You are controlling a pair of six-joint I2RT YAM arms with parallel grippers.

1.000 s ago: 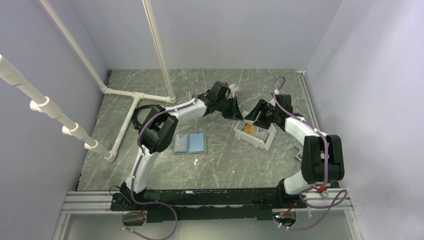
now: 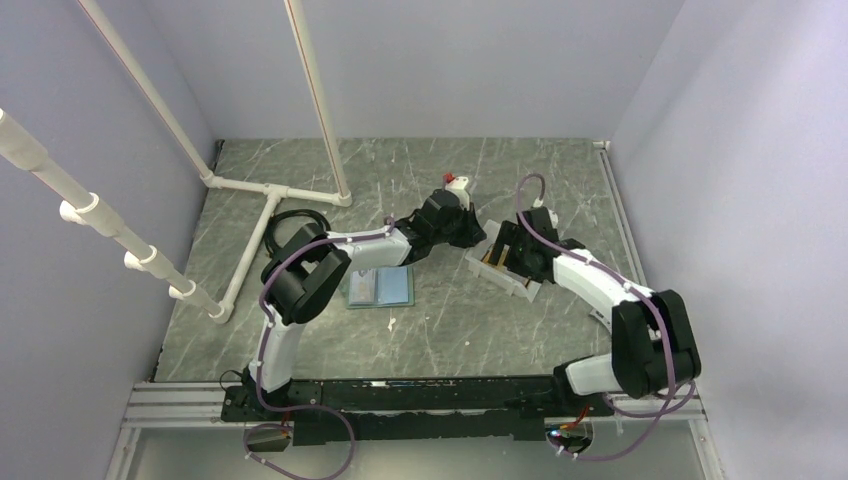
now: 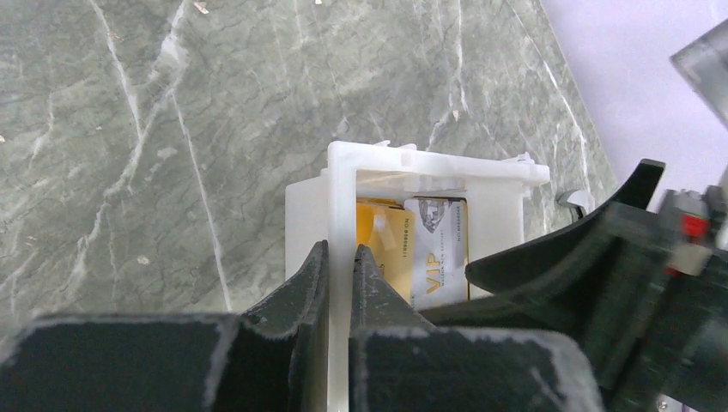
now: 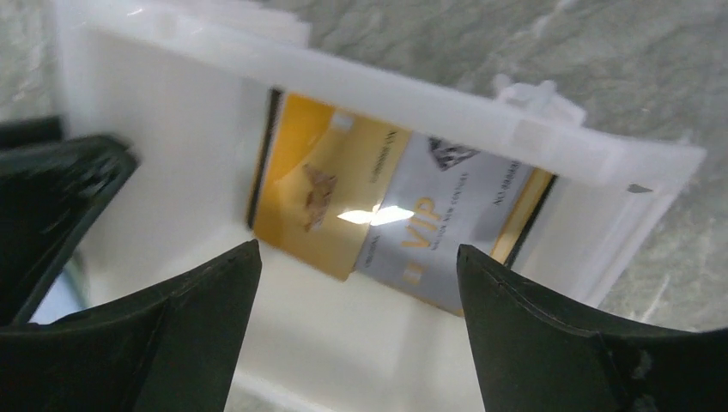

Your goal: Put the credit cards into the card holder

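A white open box (image 2: 505, 283) holds the credit cards; a gold card (image 4: 333, 184) and a silver VIP card (image 4: 438, 219) lie side by side in it. My left gripper is shut on the rim of the box's left wall. Over the box, my right gripper stands open above the cards, with nothing visibly held between its fingers. A flat, open folder (image 2: 380, 306) that looks like the card holder lies left of the box, with a greyish half and a light blue half.
A white pipe frame (image 2: 248, 250) and a coiled black cable (image 2: 272, 235) stand at the left. A grey object (image 2: 601, 319) is partly hidden by the right arm. Bare marble table (image 2: 450, 330) lies between folder and box. Both grippers are close together.
My right gripper has moved down and to the front over the cards, and its fingers have moved closer together. The left arm has shifted slightly towards the front, still gripping the box rim.
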